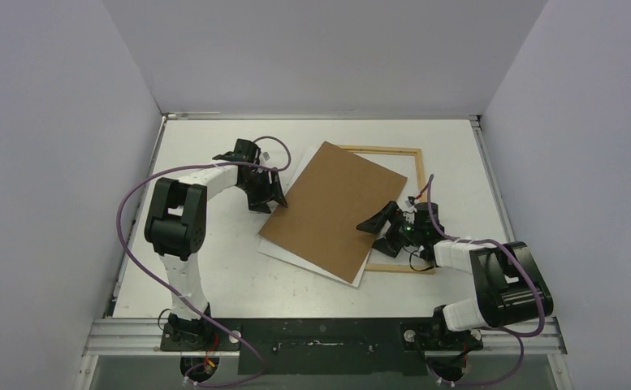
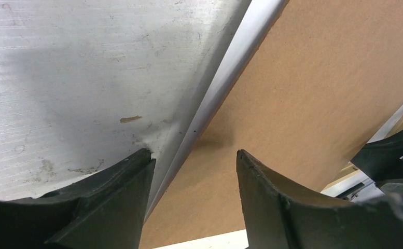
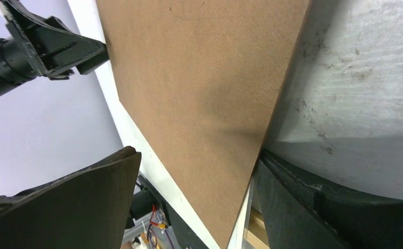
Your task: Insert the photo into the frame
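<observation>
A square brown board (image 1: pixel 328 211) lies slanted on a white sheet (image 1: pixel 300 263), both partly over the wooden frame (image 1: pixel 378 149). My left gripper (image 1: pixel 272 203) is at the board's left edge; in the left wrist view its fingers stand apart, one over the board (image 2: pixel 282 119) and one beside its pale edge. My right gripper (image 1: pixel 377 236) is open at the board's right edge, one finger above the brown surface (image 3: pixel 199 104), the other low against the edge.
The white table (image 1: pixel 206 138) is clear at the back left and along the front left. Grey walls close in the sides and back. Cables hang over both arms.
</observation>
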